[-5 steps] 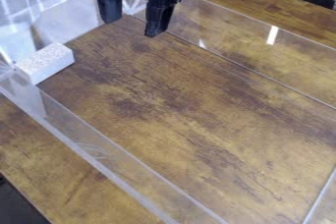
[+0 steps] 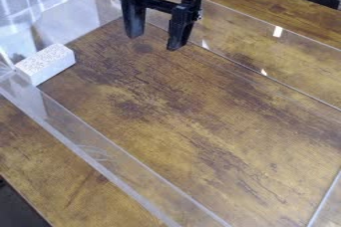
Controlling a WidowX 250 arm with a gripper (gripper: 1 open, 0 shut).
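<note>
My black gripper (image 2: 156,27) hangs at the top centre of the camera view, above the back part of a clear-walled enclosure on a wooden table, open with nothing between its two fingers. A white speckled block (image 2: 46,64) lies at the left, inside or against the clear left wall, apart from the gripper and lower in the image.
The clear walls (image 2: 100,156) run around a bare wooden floor (image 2: 200,131), which is free across the middle and right. A pale tiled or curtained surface stands behind at the upper left, and a dark panel at the upper right.
The gripper has moved to the right and somewhat downward in the view over the last second. The white block has not moved.
</note>
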